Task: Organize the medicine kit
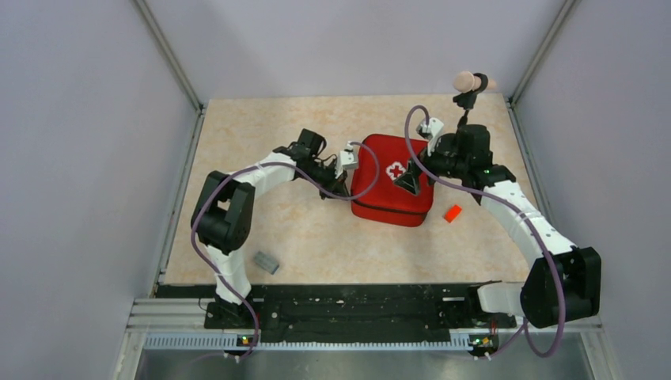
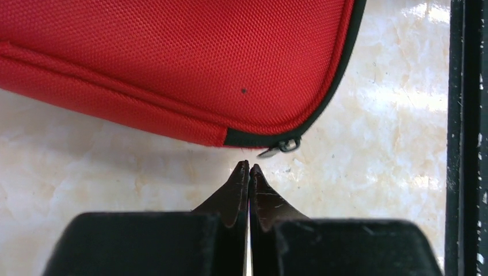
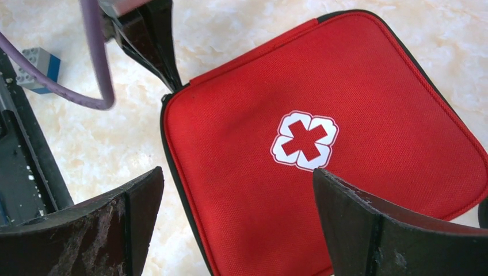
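The red medicine kit [image 1: 388,194] lies closed on the table, its white cross emblem [image 3: 289,150] facing up. At one corner, its metal zipper pull [image 2: 270,153] sticks out from the dark zipper end. My left gripper is shut with its fingertips pressed together and nothing between them. The pull lies outside, just ahead and slightly right of those tips in the left wrist view. Over the kit's top, my right gripper stands wide open, its fingers apart and empty.
A small grey-and-blue brick [image 1: 266,262] lies front left, and an orange-red block [image 1: 452,213] sits right of the kit. Purple cables [image 1: 546,245] loop along both arms. A round-topped object [image 1: 467,81] rises at the back right. The table's left half is mostly bare.
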